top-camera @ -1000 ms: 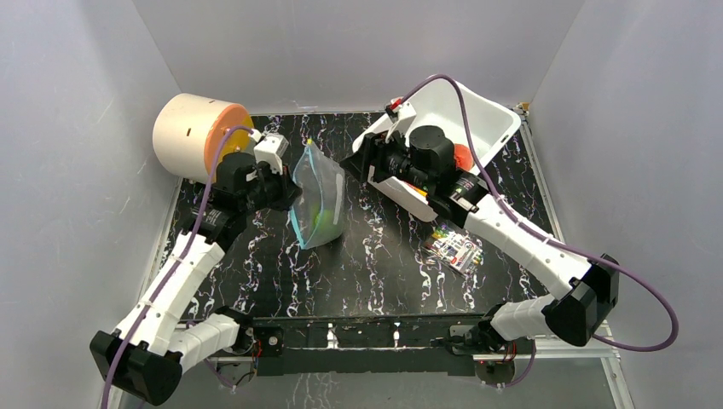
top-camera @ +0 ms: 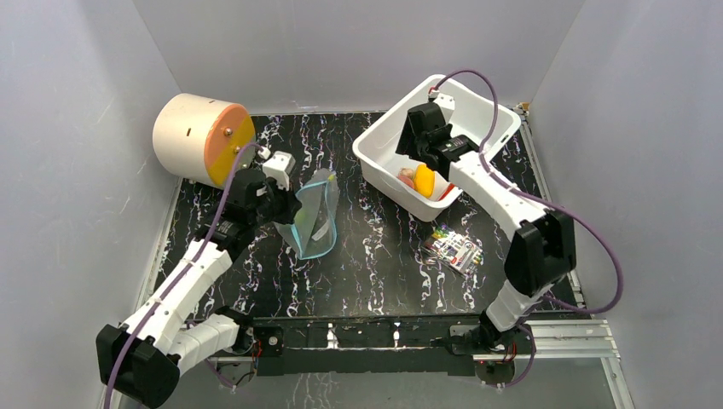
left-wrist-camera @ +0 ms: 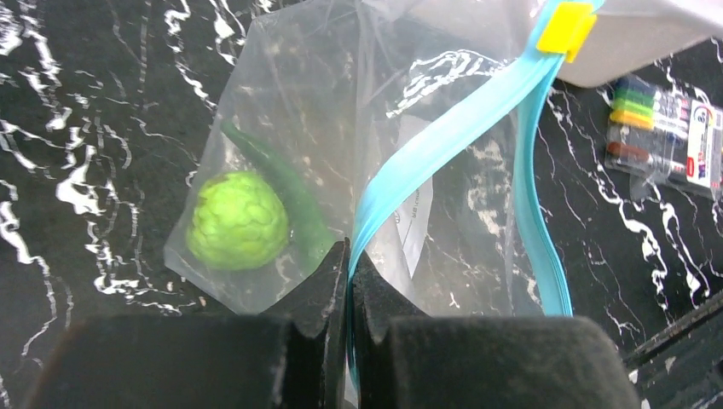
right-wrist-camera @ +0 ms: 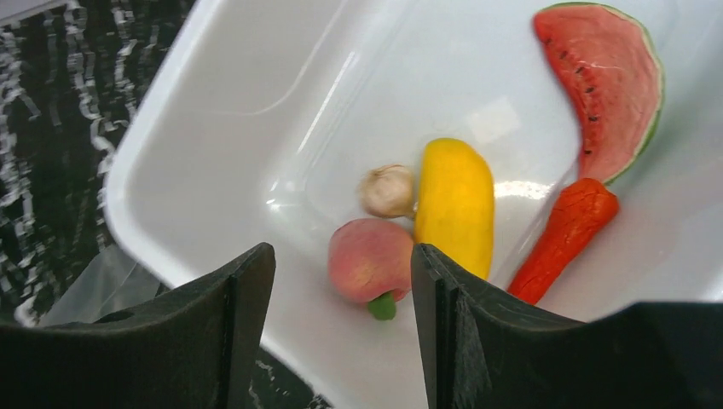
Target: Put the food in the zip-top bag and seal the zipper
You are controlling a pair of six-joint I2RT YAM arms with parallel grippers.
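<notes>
The clear zip bag with blue zipper and yellow slider holds a green round vegetable and a long green one. My left gripper is shut on the bag's edge. My right gripper hangs part open over the white tub, nothing seen held. Inside are a yellow food, peach-like fruit, small mushroom-like piece, red pepper or carrot and watermelon slice.
A pack of markers lies on the dark marbled table below the tub. A large cream cylinder stands at the back left. The front middle of the table is clear.
The right arm has moved from beside the bag to back and right over the tub. The left gripper has shifted with the bag, which now gapes more.
</notes>
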